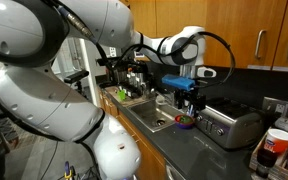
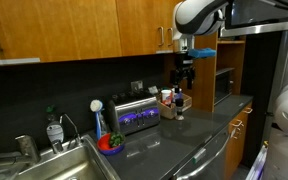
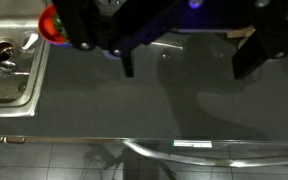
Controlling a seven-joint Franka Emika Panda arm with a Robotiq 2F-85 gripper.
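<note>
My gripper hangs above the dark counter [image 3: 94, 105], its two black fingers wide apart with only bare countertop visible between them. In the second exterior view the gripper [image 2: 179, 112] points downward, in front of the containers at the back. A red bowl [image 2: 110, 143] with something green in it sits on the counter beside the sink. The wrist view catches this bowl [image 3: 51, 25] at the upper left, outside the fingers and partly cut off.
A metal toaster [image 2: 136, 114] stands against the back wall. Left of the bowl lies the steel sink [image 3: 6, 88] with its faucet [image 2: 72, 126]. Several cups and canisters [image 1: 278, 140] stand at the right. A handle bar [image 3: 214, 160] runs along the front edge. The middle counter is clear.
</note>
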